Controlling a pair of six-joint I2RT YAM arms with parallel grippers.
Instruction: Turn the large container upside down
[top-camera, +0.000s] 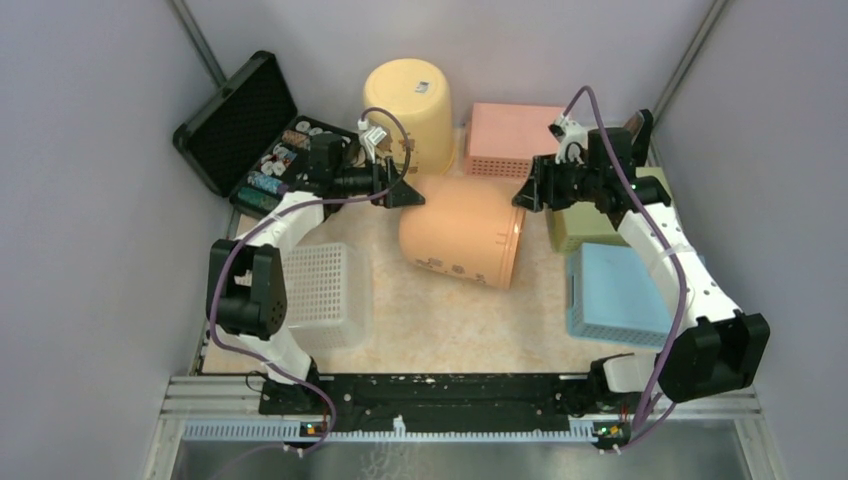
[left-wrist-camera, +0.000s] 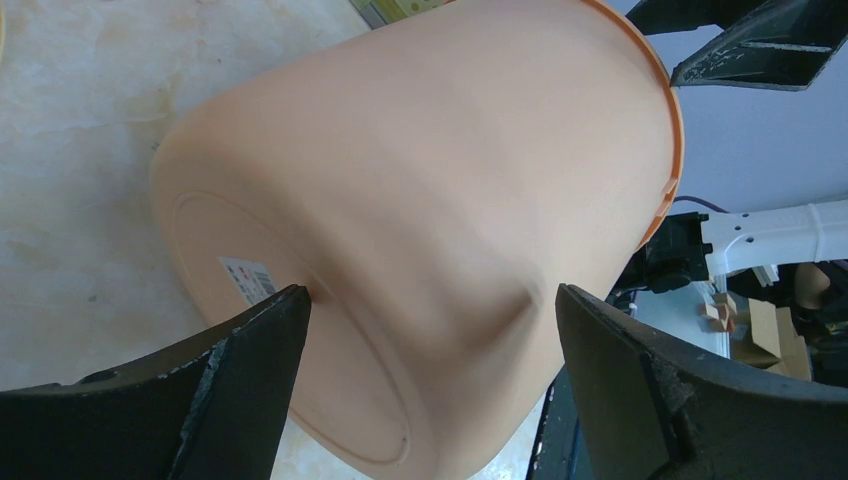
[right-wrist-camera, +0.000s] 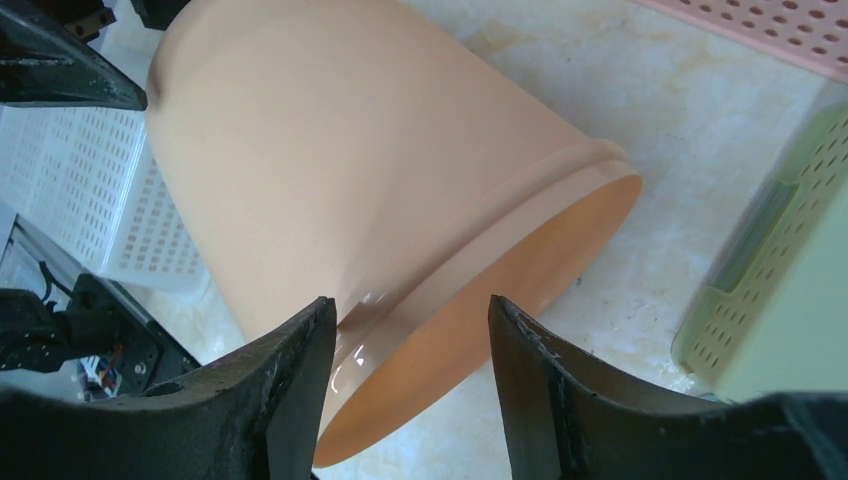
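The large orange container (top-camera: 465, 235) lies on its side mid-table, its closed base to the left and its open mouth to the right. In the left wrist view, the labelled base of the container (left-wrist-camera: 340, 330) shows between the spread fingers. My left gripper (top-camera: 410, 197) stands open at the base end, against or just above the wall. At the mouth end, my right gripper (top-camera: 527, 197) has its fingers apart; the container's rim (right-wrist-camera: 450, 270) passes across the gap between them in the right wrist view. Whether the fingertips touch the rim is hard to tell.
A yellow tub (top-camera: 410, 110) stands upside down close behind the container. Pink (top-camera: 515, 130), green (top-camera: 585, 225) and blue (top-camera: 620, 295) baskets line the back and right. A white basket (top-camera: 320, 285) and an open black case (top-camera: 240, 125) occupy the left. Bare table lies in front.
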